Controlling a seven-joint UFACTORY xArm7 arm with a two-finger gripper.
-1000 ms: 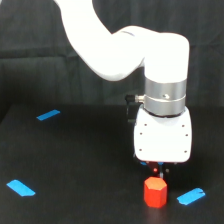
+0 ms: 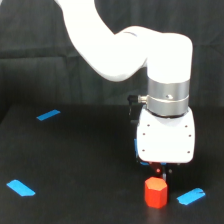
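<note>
A white robot arm comes down from the top, ending in my gripper (image 2: 156, 167) at the right of the view. The gripper's fingers are small and dark under the white housing, and whether they are open or shut is unclear. Just below them a red hexagonal block (image 2: 156, 193) stands on the black surface. Some blue shows behind the housing, too hidden to tell what it is.
Blue strips lie at the back left (image 2: 48, 114), the front left (image 2: 21, 188) and the front right (image 2: 191, 196). The middle and left of the dark surface are otherwise clear.
The arm and gripper have shifted slightly to the right. The red block looks to be in nearly the same place.
</note>
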